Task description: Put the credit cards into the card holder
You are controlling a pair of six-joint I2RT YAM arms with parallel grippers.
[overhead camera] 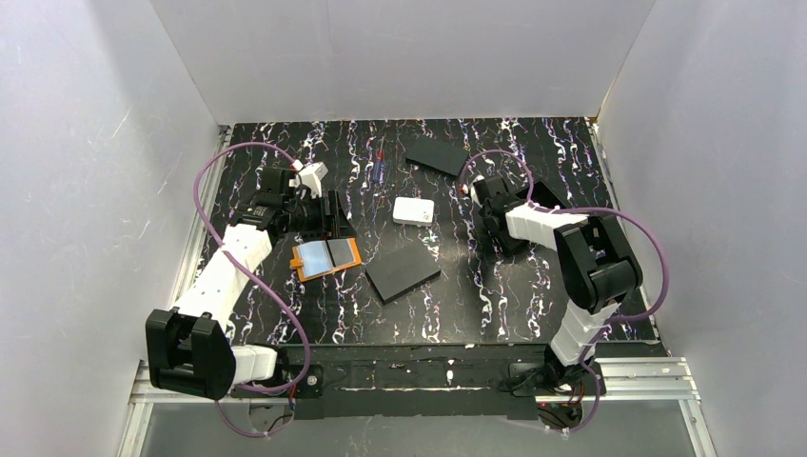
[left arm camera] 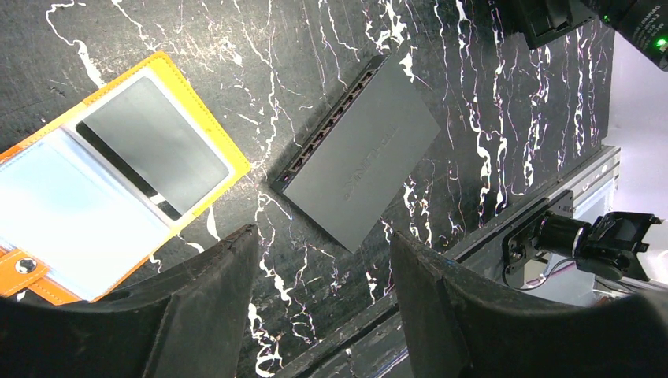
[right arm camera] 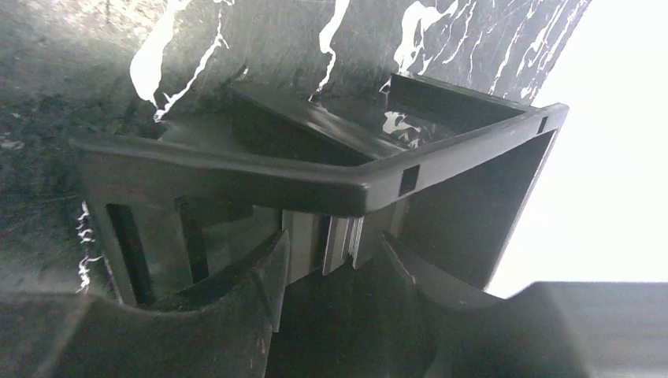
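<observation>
The orange card holder [overhead camera: 325, 259] lies spread flat on the table, a pale sleeve on one side and a grey window panel on the other. My left gripper is above the table beside it, its fingers apart and empty. At the right, a black divided box [right arm camera: 365, 183] contains a few thin cards [right arm camera: 340, 246] standing on edge. Inside it, my right gripper reaches down with its fingers open on either side of the cards' edges; whether either finger touches them I cannot tell.
A dark flat box [overhead camera: 403, 271] lies mid-table near the front, and a white device [overhead camera: 413, 211] sits behind it. Farther back are another dark flat object [overhead camera: 437, 156] and a blue pen-like item [overhead camera: 378, 169]. Open table surrounds the white device.
</observation>
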